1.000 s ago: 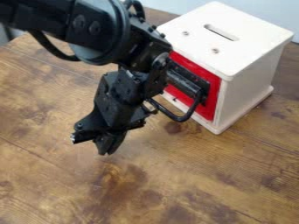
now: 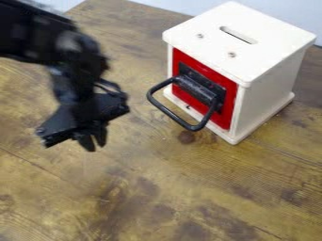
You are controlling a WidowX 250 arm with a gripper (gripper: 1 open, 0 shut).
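A white box (image 2: 262,75) with a slot in its top stands at the upper right on the wooden table. Its red front (image 2: 223,112) carries a black latch plate with a black loop handle (image 2: 169,116) sticking out toward the lower left. My black gripper (image 2: 90,139), blurred by motion, hangs left of the handle, apart from it. It looks shut, with nothing visible between its fingers.
The wooden table (image 2: 161,198) is bare in the foreground and around the gripper. A pale wall lies behind the table at the top.
My arm and gripper have moved left, away from the box, uncovering more of its front and handle. The box looks unmoved.
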